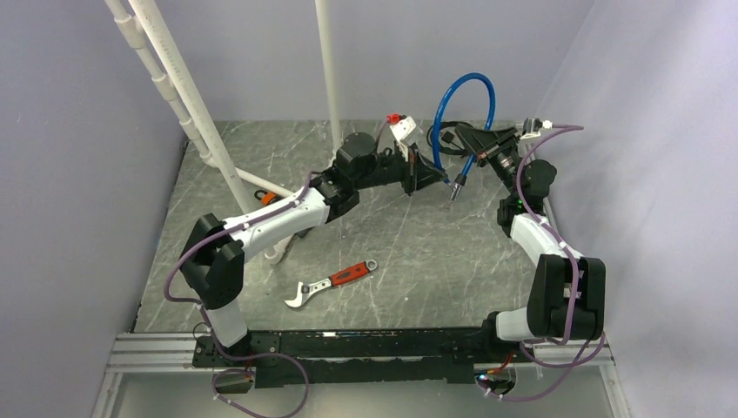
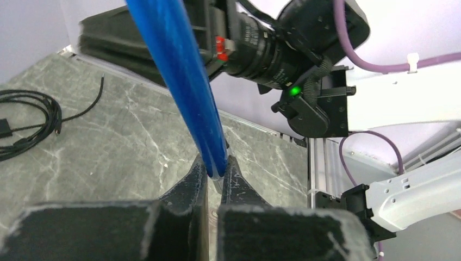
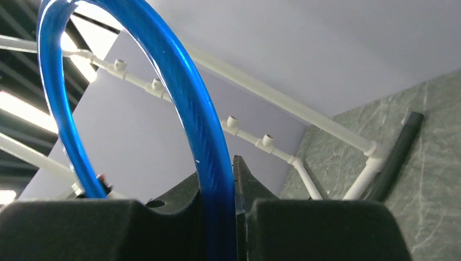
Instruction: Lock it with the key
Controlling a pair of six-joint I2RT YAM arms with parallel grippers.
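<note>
A blue cable lock (image 1: 466,77) arches up in a loop between my two grippers. My right gripper is shut on the cable a little above its silver lock cylinder (image 1: 456,188), which points down over the table. The loop's other end runs down to my left gripper (image 1: 444,178), whose fingers are shut on it; in the left wrist view the blue cable (image 2: 190,89) enters between the fingertips. Whether that end sits in the cylinder cannot be told. I cannot make out a key in any current view.
A red-handled adjustable wrench (image 1: 331,282) lies at front left. Behind the loop is a coil of black cable (image 2: 51,119). White pipes (image 1: 187,104) stand at the left, with a dark tube (image 3: 399,155) near their base. The middle of the table is free.
</note>
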